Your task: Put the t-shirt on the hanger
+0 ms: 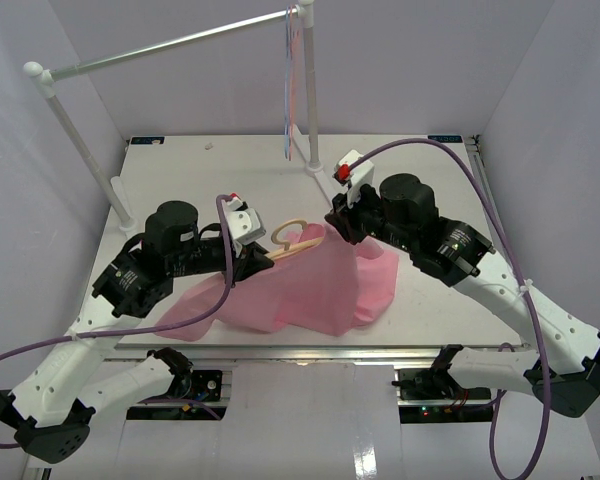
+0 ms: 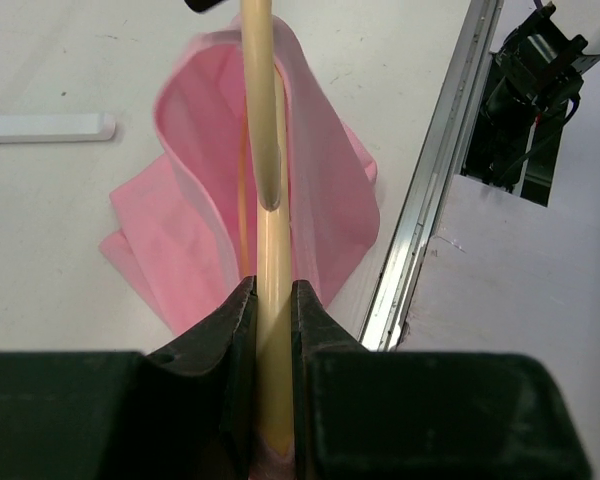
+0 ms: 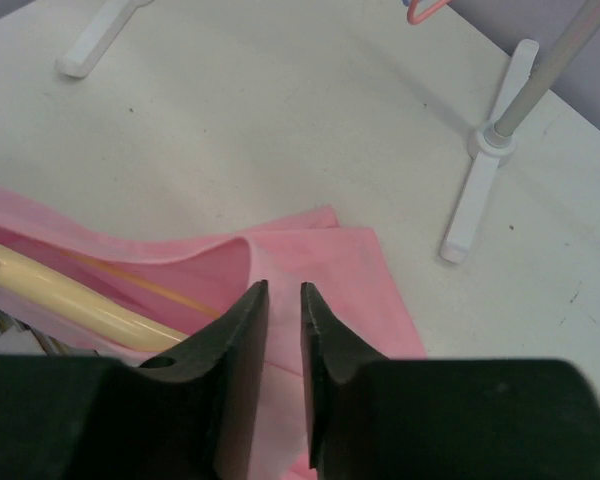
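A pink T-shirt (image 1: pixel 310 295) drapes over the near table, a wooden hanger (image 1: pixel 290 250) with a curved hook partly inside it. My left gripper is shut on the hanger's bar, which runs into the shirt's opening. My right gripper (image 1: pixel 345 222) is at the shirt's upper right edge, above the hanger's far end; in the right wrist view its fingertips (image 3: pixel 310 300) stand over pink cloth, and whether they grip it I cannot tell.
A white rack (image 1: pixel 311 100) with thin blue and pink hangers (image 1: pixel 289 80) hanging from it stands at the back, its feet on the white table (image 1: pixel 210 170). The table's metal front edge runs just below the shirt.
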